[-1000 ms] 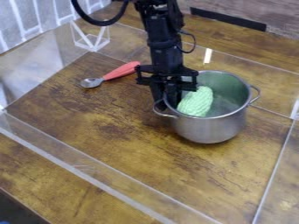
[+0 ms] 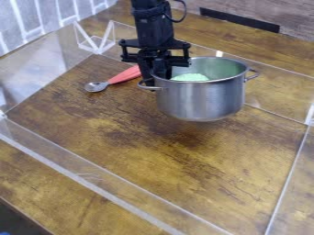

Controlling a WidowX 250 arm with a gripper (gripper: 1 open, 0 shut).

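Observation:
A steel pot [image 2: 203, 99] with two loop handles is at centre right, with a pale green item [image 2: 192, 77] inside, mostly hidden by the near wall. My black gripper [image 2: 154, 77] is at the pot's left rim by the handle; its fingertips are partly hidden, so I cannot tell how the fingers stand. A spoon with a red handle [image 2: 123, 75] lies behind and left of the pot, its steel bowl pointing left.
The wooden table [image 2: 110, 156] is clear in front and to the left. Clear panels or strips run along its edges, and a white railing-like structure stands at the upper left.
The gripper and pot have moved up in the view, and the pot now looks more level, with less of its inside and the green item showing.

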